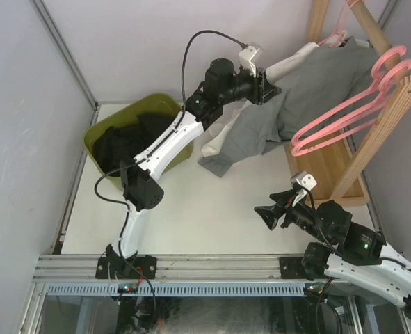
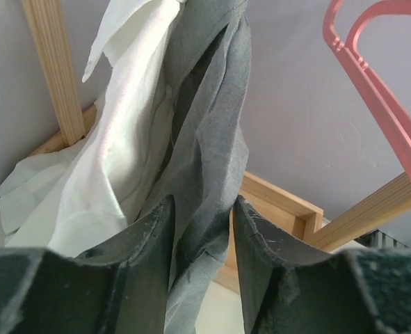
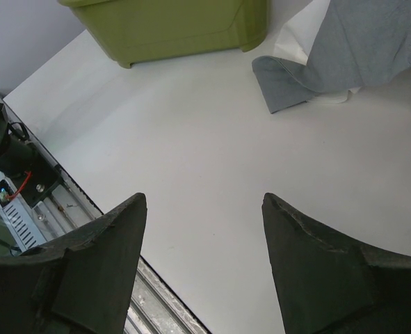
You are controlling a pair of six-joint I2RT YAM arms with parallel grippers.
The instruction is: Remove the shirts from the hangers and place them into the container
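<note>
A grey shirt (image 1: 316,90) with white cloth (image 2: 108,174) hangs at the top of the wooden rack, draping down to the table. My left gripper (image 1: 268,87) is at the shirt's upper left part. In the left wrist view a grey fold (image 2: 212,181) runs between its part-open fingers; whether they press on it I cannot tell. My right gripper (image 1: 275,212) hangs open over the clear table at the lower right, with nothing between its fingers.
Pink hangers (image 1: 337,118) hang on the wooden rack (image 1: 375,136) at the right. A green bin (image 1: 101,132) with dark cloth stands at the left. The middle of the white table (image 1: 212,216) is clear.
</note>
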